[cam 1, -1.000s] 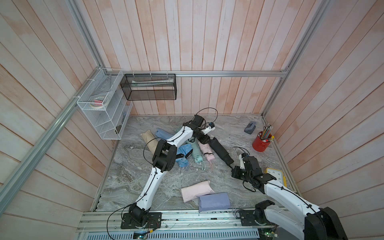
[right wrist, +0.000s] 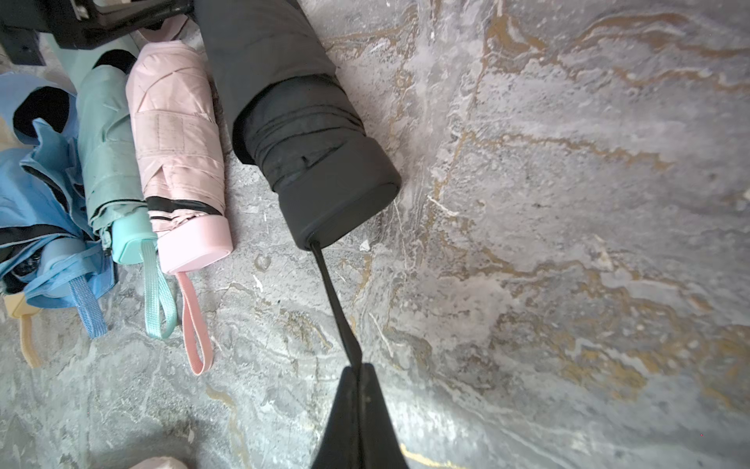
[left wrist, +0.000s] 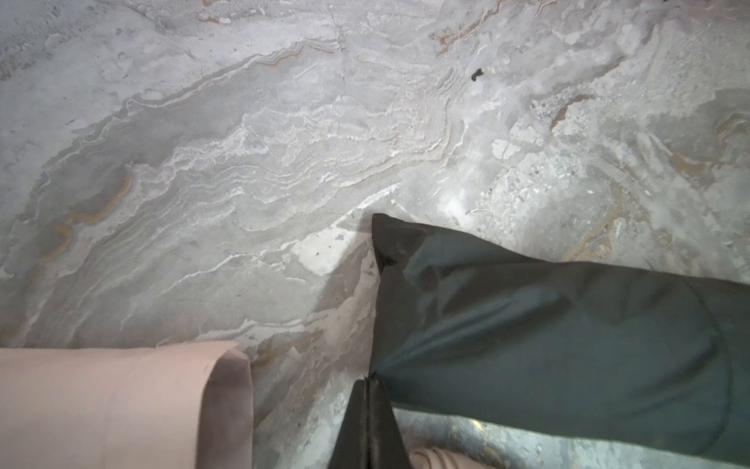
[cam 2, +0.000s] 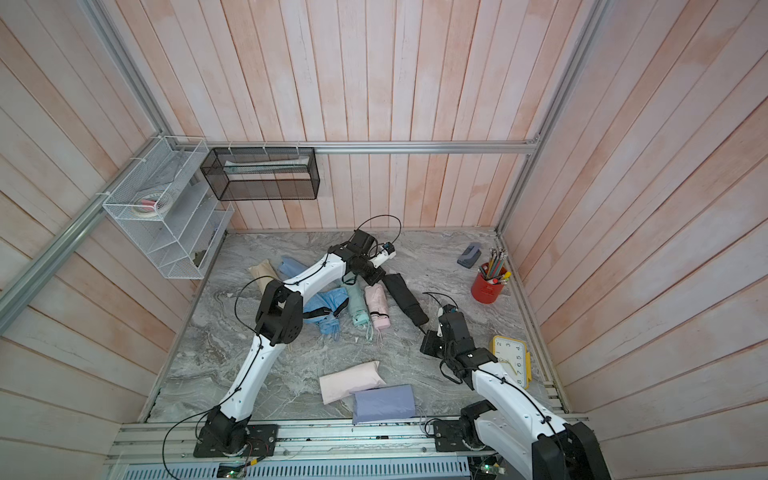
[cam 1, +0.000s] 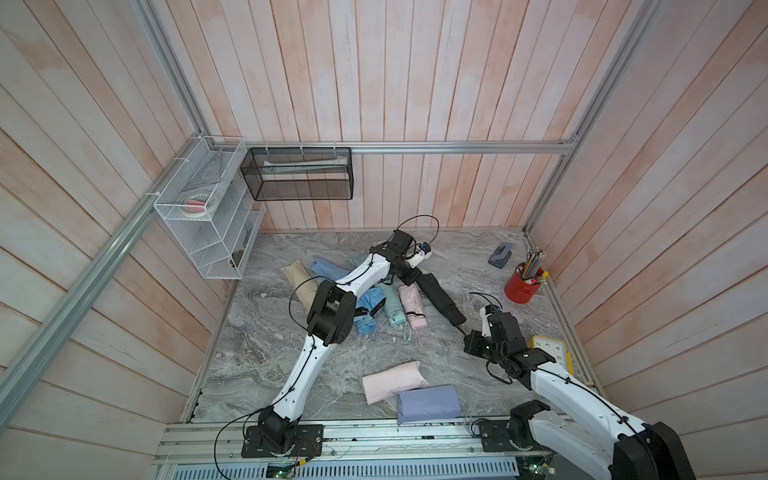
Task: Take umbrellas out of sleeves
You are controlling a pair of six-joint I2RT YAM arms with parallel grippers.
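Note:
The black umbrella (right wrist: 336, 183) lies partly inside its dark sleeve; in the right wrist view its handle and a crumpled stretch of canopy show outside the sleeve's mouth. Its wrist strap (right wrist: 334, 301) runs taut from the handle to my right gripper, which is shut on the strap's end. At the sleeve's closed end my left gripper is shut on one bottom corner, with creases fanning out from the fingertips. Left of the black one lie a pink umbrella (right wrist: 178, 136), a mint umbrella (right wrist: 113, 148) and a blue umbrella (right wrist: 47, 179).
An empty-looking pink sleeve (cam 1: 392, 381) and a blue-grey sleeve (cam 1: 428, 404) lie flat near the front edge. A beige sleeve (cam 1: 300, 280) rests at the left. To the right stand a red pencil cup (cam 1: 521, 286) and a stapler-like object (cam 1: 501, 254). The front-left table is bare.
Both grippers have shifted very slightly to the right. The pink umbrella has settled a little to the left. The black umbrella and sleeve look almost the same.

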